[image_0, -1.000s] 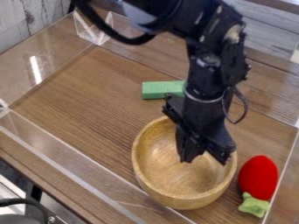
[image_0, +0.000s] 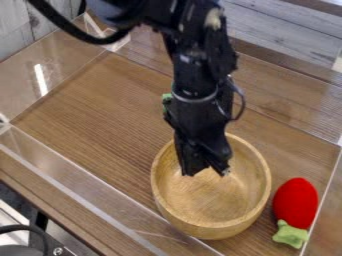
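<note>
My black gripper (image_0: 201, 160) points down over the left rear part of a wooden bowl (image_0: 221, 208), its fingertips at or just above the bowl's inside. It looks shut, with nothing visible between its fingers. A red object with a green end (image_0: 295, 203) lies right of the bowl. Behind my arm a small piece of a green block (image_0: 167, 99) shows; the rest is hidden.
The wooden table (image_0: 87, 125) is clear to the left of the bowl. A pale wall stands at the back, and a clear rail runs along the near left. A black cable lies at the bottom left corner.
My gripper has moved left and a little up over the bowl, and the arm now covers most of the green block. The bowl and red object stay in place.
</note>
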